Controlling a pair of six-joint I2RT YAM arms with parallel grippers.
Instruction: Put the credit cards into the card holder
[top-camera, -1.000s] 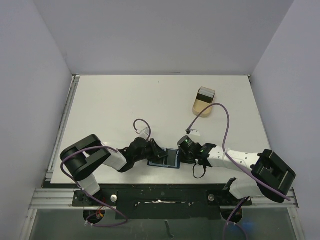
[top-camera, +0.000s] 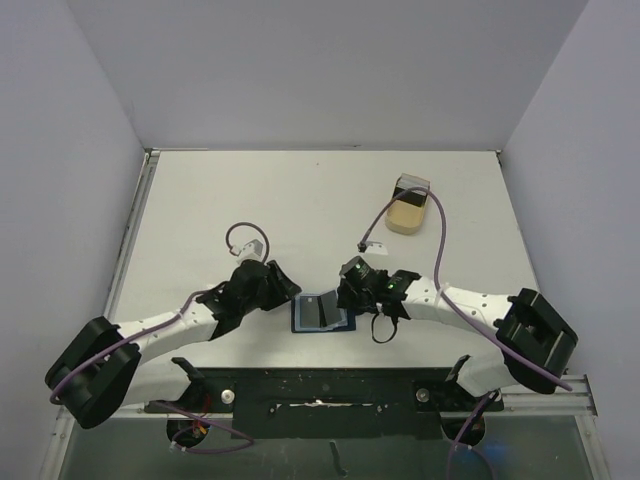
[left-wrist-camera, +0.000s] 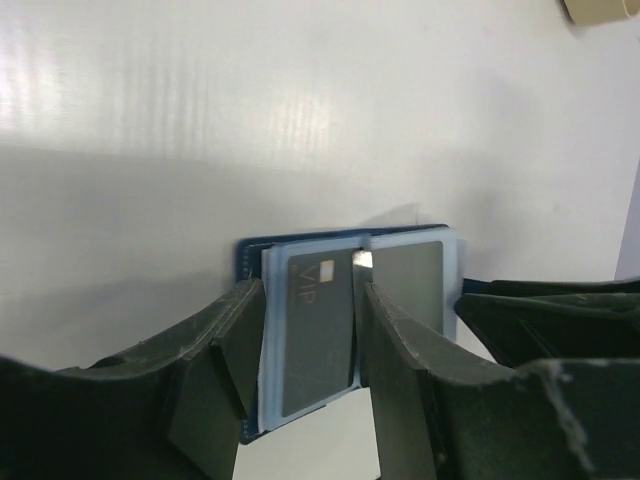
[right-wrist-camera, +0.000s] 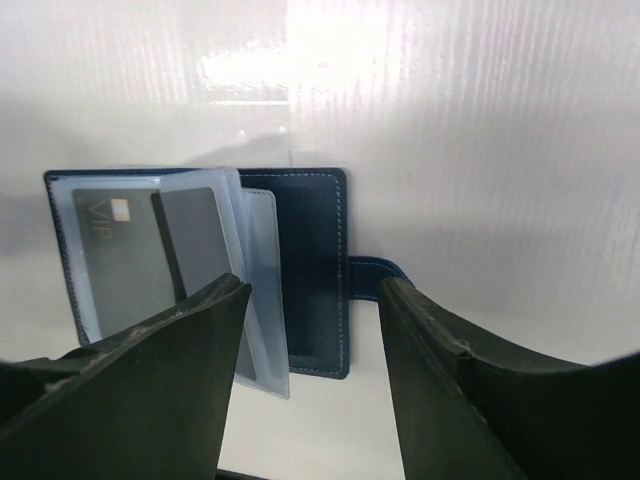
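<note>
The dark blue card holder (right-wrist-camera: 310, 260) lies open near the table's front edge, clear sleeves to its left and a side strap. A dark card marked VIP (left-wrist-camera: 315, 340) sits in a clear sleeve, and another card (right-wrist-camera: 195, 235) beside it. My left gripper stands open, up and left of the holder in the top view, nothing held. My right gripper is over the holder's right part, its fingers apart around the sleeve edges and strap, holding nothing that shows.
A tan box (top-camera: 405, 215) with dark and grey items in its top sits at the back right. The middle and left of the table (top-camera: 240, 185) are clear.
My left gripper has lifted away from the holder toward the left. My right gripper has moved slightly left and up, and the holder has shifted a little left.
</note>
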